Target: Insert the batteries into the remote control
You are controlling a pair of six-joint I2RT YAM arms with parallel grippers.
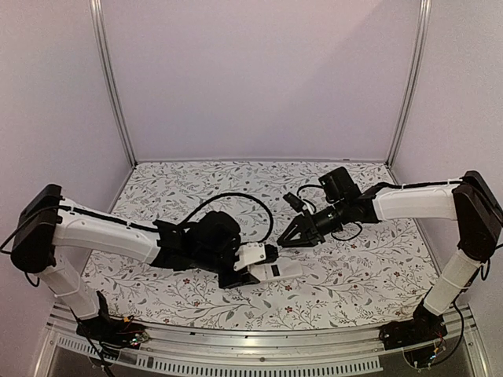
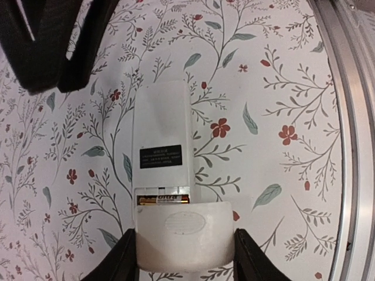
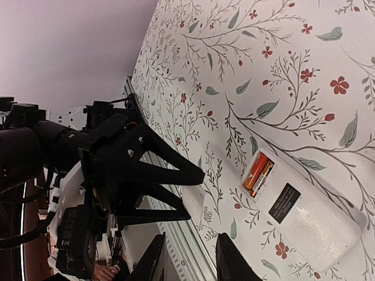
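Observation:
The white remote (image 1: 284,270) lies on the floral mat, label up, battery bay exposed; in the right wrist view it (image 3: 310,219) shows batteries (image 3: 258,174) in the bay, and in the left wrist view a battery (image 2: 163,199) shows. My left gripper is shut on a white piece, which looks like the battery cover (image 2: 184,234), held over the remote's lower end. My right gripper hangs apart from the remote, to its upper right in the top view, fingers parted with nothing visible between them.
A metal rail (image 1: 259,334) runs along the front edge of the mat (image 1: 173,298). The back of the mat is clear; walls enclose the back and sides.

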